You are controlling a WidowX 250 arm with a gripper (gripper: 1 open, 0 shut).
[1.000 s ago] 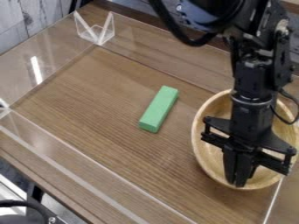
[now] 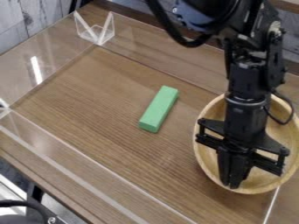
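Note:
My black gripper (image 2: 239, 165) reaches down from the top right into a round cream bowl (image 2: 275, 179) at the right of the table. Its fingertips are low inside the bowl, near the front wall. How wide the fingers stand, and whether anything is between them, is hard to see; the gripper hides much of the bowl's interior.
A green block (image 2: 158, 108) lies on the wooden table (image 2: 87, 122) left of the bowl. A clear plastic object (image 2: 91, 26) is at the back left. The middle and left of the table are mostly free.
The gripper has shifted slightly left and down within the bowl. The green block has not moved.

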